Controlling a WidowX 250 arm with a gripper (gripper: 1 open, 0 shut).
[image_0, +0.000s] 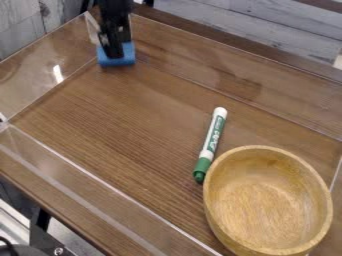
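Note:
My black gripper (112, 38) hangs at the upper left of the camera view, open, over a small blue object (118, 58) on the wooden table (134, 140). The gripper's lower part overlaps the blue object; whether they touch I cannot tell.
A green-and-white marker (211, 142) lies right of centre. A yellow bowl (267, 170) sits at the lower right. The middle and upper right of the table are clear, with raised edges around it.

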